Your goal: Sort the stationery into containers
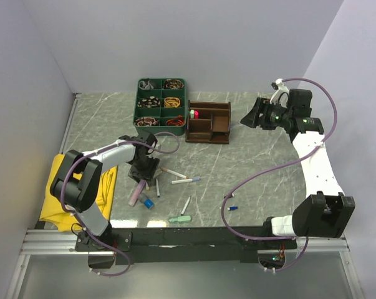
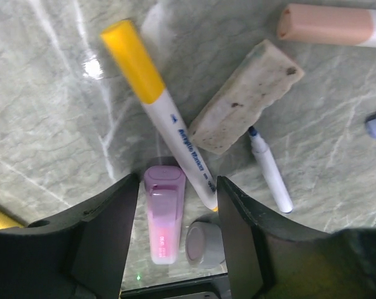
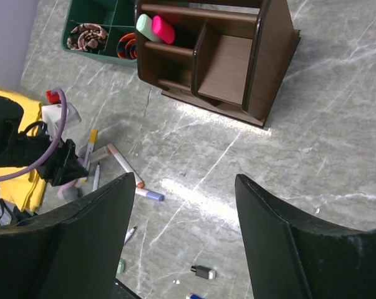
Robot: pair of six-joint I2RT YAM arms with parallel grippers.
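Observation:
My left gripper is open, low over a pink highlighter [image 2: 164, 225] and a yellow-capped marker [image 2: 174, 129]. Near them lie an eraser [image 2: 244, 93], a thin blue-tipped pen [image 2: 272, 174] and a grey cylinder [image 2: 204, 245]. More pens, a green item [image 1: 179, 219] and small dark pieces [image 3: 202, 271] lie scattered on the table. At the back stand a wooden organiser [image 1: 219, 124], holding pink and mint items, and a green compartment box [image 1: 160, 130]. My right gripper hangs open at the upper right of the top view, nothing between its fingers.
A yellow cloth [image 1: 55, 205] covers the left front of the table. The box's compartments hold coiled items. The table's right half [image 1: 267, 168] is mostly clear, and walls border both sides.

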